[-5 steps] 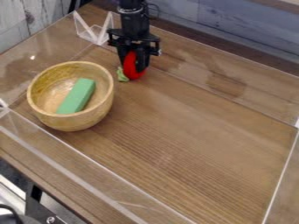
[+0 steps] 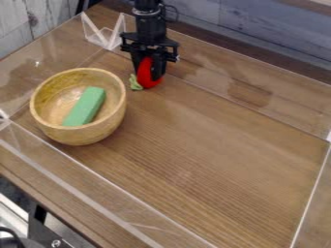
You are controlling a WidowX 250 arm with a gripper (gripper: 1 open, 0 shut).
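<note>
The black gripper is at the top centre, pointing down, shut on a red object resting at or just above the table. A small pale green item lies just left of the red one. The fingertips are small and partly hard to make out.
A tan round bowl holding a green block stands at the left. The right and lower parts of the wooden table are clear. A pale grey wall borders the back and a clear panel the right side.
The gripper and red object have shifted very slightly; otherwise little has visibly changed.
</note>
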